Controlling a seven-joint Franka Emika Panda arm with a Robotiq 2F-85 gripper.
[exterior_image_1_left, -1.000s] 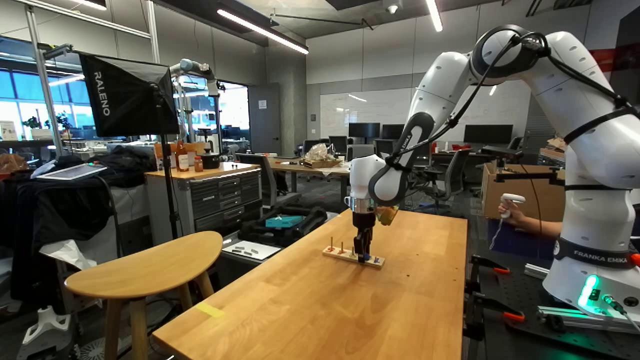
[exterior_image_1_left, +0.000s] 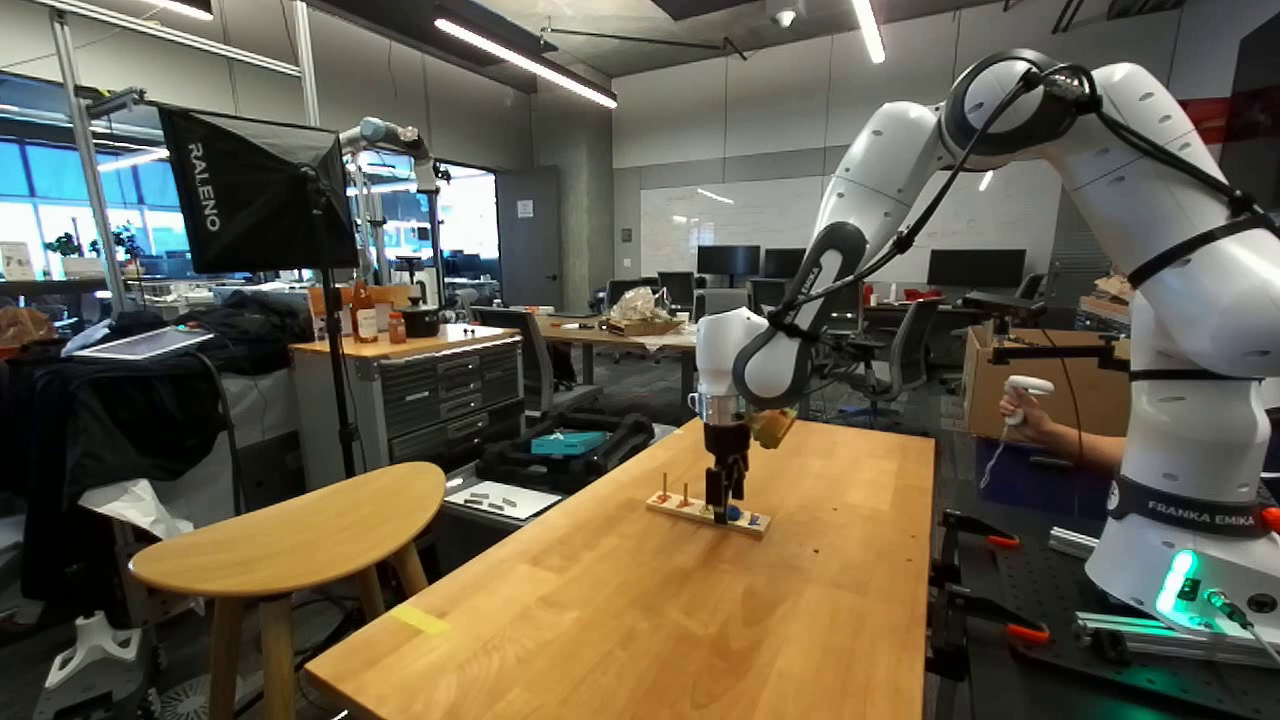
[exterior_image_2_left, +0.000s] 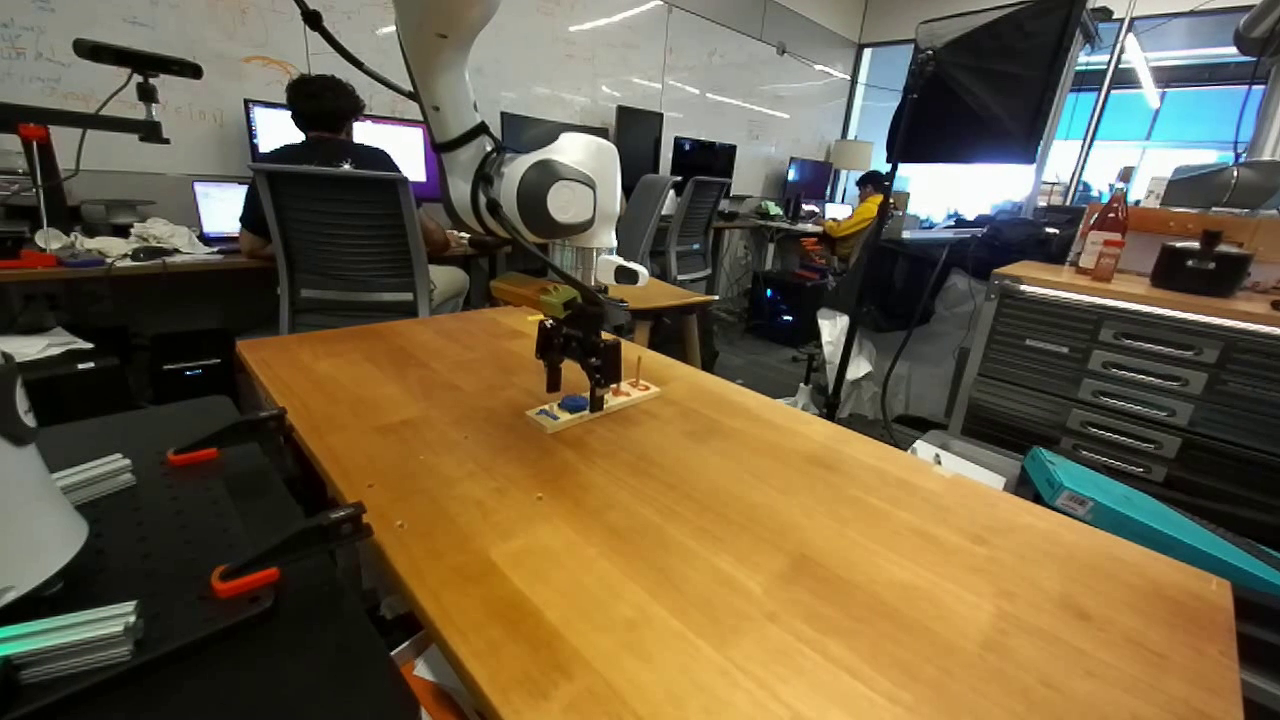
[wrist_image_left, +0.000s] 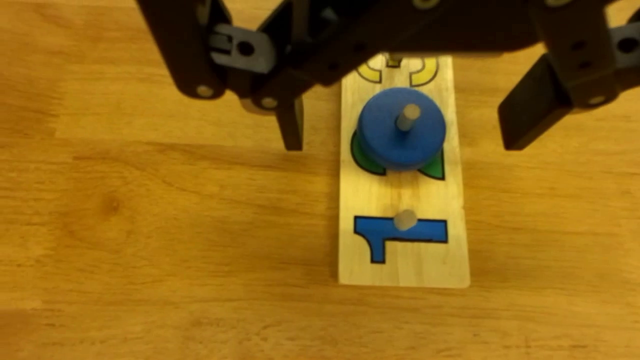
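Observation:
A long wooden peg board (wrist_image_left: 399, 267) with painted numbers lies flat on the table. In the wrist view a round blue disc (wrist_image_left: 390, 141) rests around the peg that stands over the green number, and that peg pokes up through its hole. The bare peg (wrist_image_left: 405, 219) at the blue 1 has nothing on it. My gripper is open above the board, one finger on each side of the disc and well apart from it. Both outside views show the gripper (exterior_image_1_left: 725, 510) low over the board (exterior_image_2_left: 596, 413), partly hiding it.
Around the board the wooden table (exterior_image_2_left: 768, 540) is bare. Clamps with orange tips (exterior_image_2_left: 246, 583) grip the table edge on the robot's side. A stool (exterior_image_1_left: 300, 528) stands beyond the opposite edge.
The gripper has opened and risen slightly in exterior view 1. More of the blue disc shows beside it. The board appears almost unmoved.

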